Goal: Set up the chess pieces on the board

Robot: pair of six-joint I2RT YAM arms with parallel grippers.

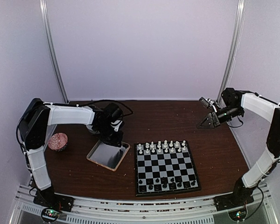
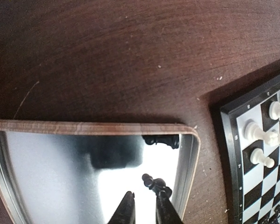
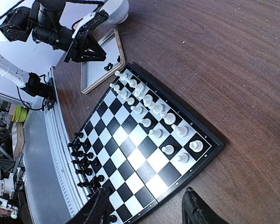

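Observation:
The chessboard (image 1: 164, 167) carries white pieces (image 3: 169, 118) along its far edge and black pieces (image 3: 84, 171) along its near edge. To its left, the metal tray (image 1: 99, 157) holds two black pieces, one (image 2: 161, 140) by its rim and one close by. My left gripper is over the tray, open, its fingertips just short of the nearer black piece in the left wrist view, nothing seen between them. My right gripper is open and empty, in the air right of the board.
A red patterned bowl (image 1: 58, 141) stands at the left, and a white bowl (image 3: 115, 10) sits behind the tray, partly hidden by the left arm. The table (image 1: 158, 116) is clear behind and right of the board.

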